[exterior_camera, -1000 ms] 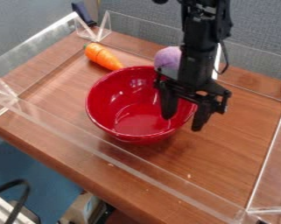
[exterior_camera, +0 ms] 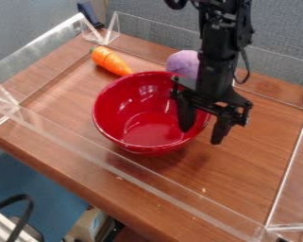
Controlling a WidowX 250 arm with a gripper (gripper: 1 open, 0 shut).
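Note:
A large red bowl (exterior_camera: pixel 135 118) sits on the wooden table. My black gripper (exterior_camera: pixel 200 130) is at the bowl's right side, its fingers pointing down around the rim, one inside the bowl and one outside. Whether it is closed on the rim is hard to tell. A purple object (exterior_camera: pixel 183 62) lies behind the bowl, partly hidden by the arm.
An orange carrot (exterior_camera: pixel 110 61) lies at the back left. Clear plastic walls edge the table (exterior_camera: pixel 141 194), whose right part is bare wood. Cables and equipment stand below at the lower left.
The gripper has shifted very slightly over the last second at the bowl's right rim; the bowl looks nearly unmoved.

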